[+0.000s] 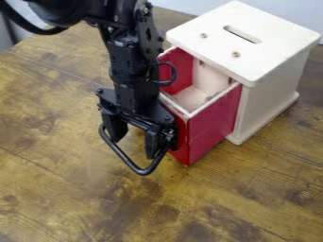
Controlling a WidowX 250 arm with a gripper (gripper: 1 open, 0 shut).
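A black robot gripper (136, 142) hangs low in front of a white wooden box (263, 93) with a slotted top. An open drawer (209, 132) with red sides juts from the box's front, and its pale interior looks empty where visible. The gripper is at the drawer's front left, partly hiding it. Whether it touches the drawer, and whether its fingers are open or shut, I cannot tell.
The wooden table (70, 189) is clear to the left and in the foreground. A pale wall or edge shows in the top left corner, behind the arm.
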